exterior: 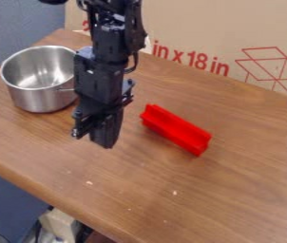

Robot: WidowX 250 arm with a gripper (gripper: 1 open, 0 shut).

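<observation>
My black gripper point(95, 127) hangs over the wooden table, left of the middle, pointing down; whether its fingers are open or shut is unclear. To its upper left stands a shiny metal bowl point(32, 93), partly behind the arm. To the right of the gripper, apart from it, a red grooved block point(176, 129) lies on its side at a slant.
A cardboard panel point(235, 38) with red printing stands along the back. The front and right of the wooden table point(210, 199) are clear. The table's left edge drops to a blue area at the lower left.
</observation>
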